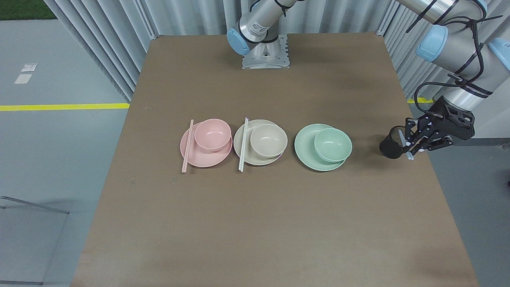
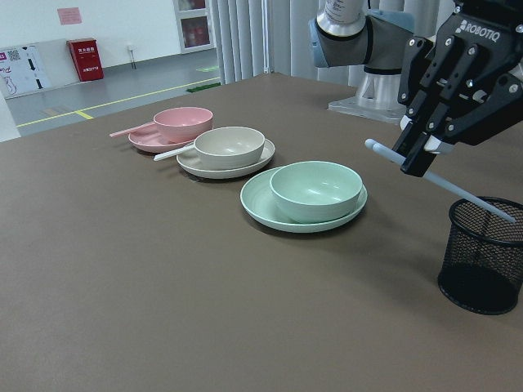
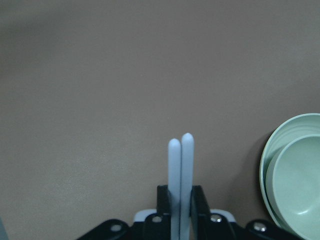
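Note:
My gripper is shut on a pair of light blue chopsticks, held side by side; in the camera left view they slant just above a black mesh holder, with the lower end at about its rim. To the left, in the camera front view, sit a green bowl on a green plate, a white bowl on a white plate with white chopsticks, and a pink bowl on a pink plate with pink chopsticks.
The brown table is clear in the foreground and behind the place settings. My own arm stands at the back edge of the table.

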